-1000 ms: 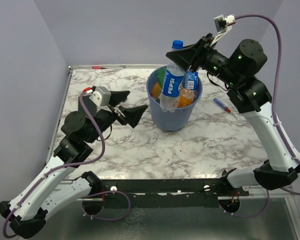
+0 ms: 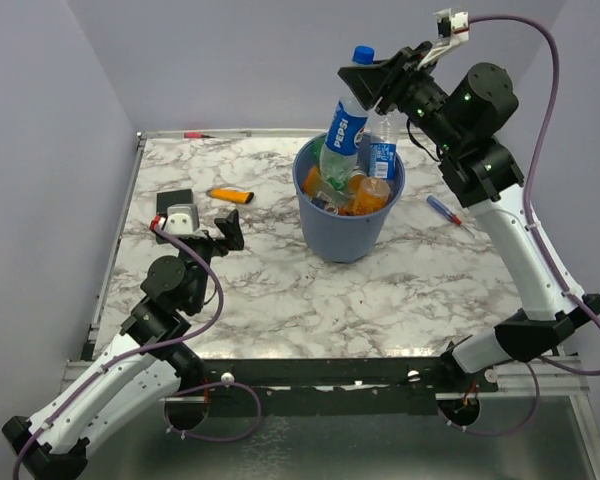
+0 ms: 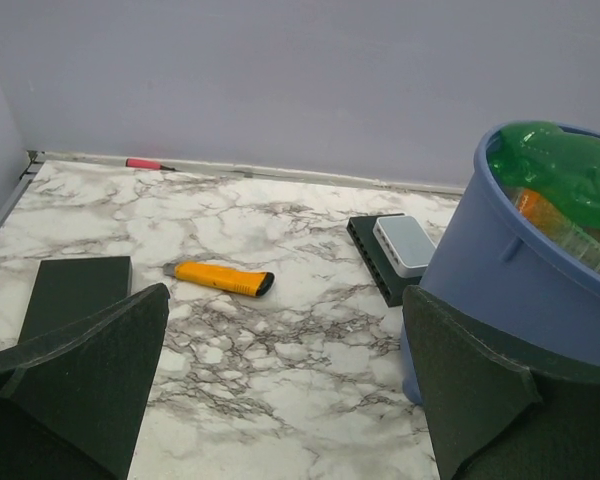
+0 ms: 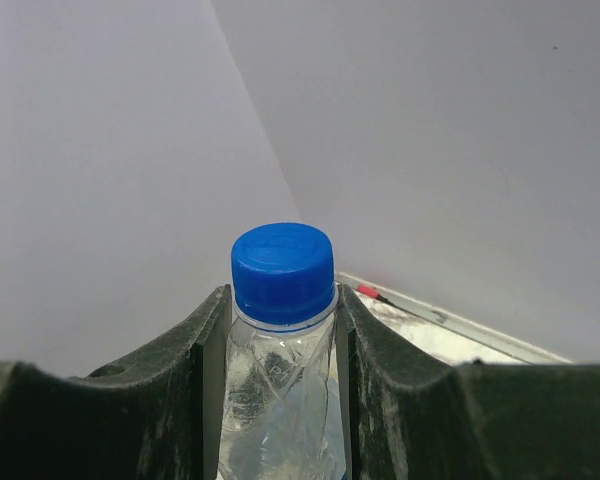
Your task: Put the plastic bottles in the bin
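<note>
A Pepsi bottle (image 2: 345,135) with a blue cap hangs upright over the blue bin (image 2: 335,235) in the top view; my right gripper (image 2: 365,78) is around its neck, its fingers beside the cap (image 4: 282,270) in the right wrist view. Inside the bin are several bottles, among them a blue-labelled one (image 2: 383,152) and a green one (image 3: 565,165). My left gripper (image 2: 210,225) stands open at the left of the bin, with only table seen between its fingers in the left wrist view.
On the marble table (image 2: 270,300) lie a yellow cutter (image 2: 230,195), a dark pad (image 2: 173,198), a blue marker (image 2: 442,210) and a red tool (image 2: 198,135). A small device (image 3: 402,240) is behind the bin. The front middle is clear.
The right gripper and Pepsi bottle are higher in the top view. My left gripper has pulled back leftward, away from the bin, over the last second.
</note>
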